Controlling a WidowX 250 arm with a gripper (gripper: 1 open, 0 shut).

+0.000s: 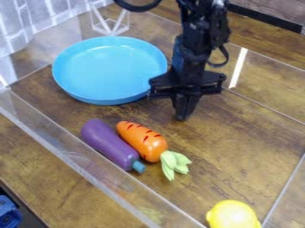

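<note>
The black gripper (184, 105) hangs low over the wooden board in the upper middle, just right of the blue plate (95, 69). Its fingertips are blurred and look shut, with nothing visible between them. A purple eggplant (110, 142) and an orange carrot (145, 140) with a pale green top lie below and left of it, apart from it. A yellow lemon (234, 215) is at the bottom right.
Clear plastic edging (66, 151) runs along the left and right of the board. A white V shape shows behind the plate. The board right of the carrot is bare, and a blue object (7, 214) sits at the lower left corner.
</note>
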